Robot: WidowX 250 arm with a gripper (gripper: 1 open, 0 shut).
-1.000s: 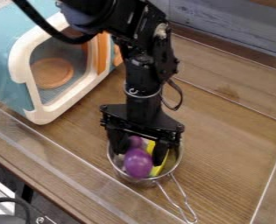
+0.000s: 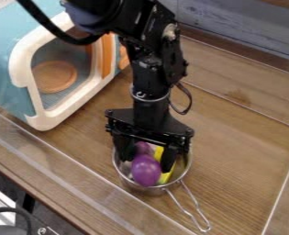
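My black gripper (image 2: 148,147) is down over a metal strainer (image 2: 166,186) with a wire handle, its fingers reaching into it and open. Inside the strainer are a purple round object (image 2: 146,171) and a yellow object (image 2: 166,168); more purple shows behind, partly hidden by the gripper. What lies between the fingertips is hard to see.
A light blue and white box (image 2: 42,115) with an open front and an orange plate inside stands at the upper left. The wooden table (image 2: 238,147) is clear to the right. Its front edge runs along the lower left, with a dark cable beyond.
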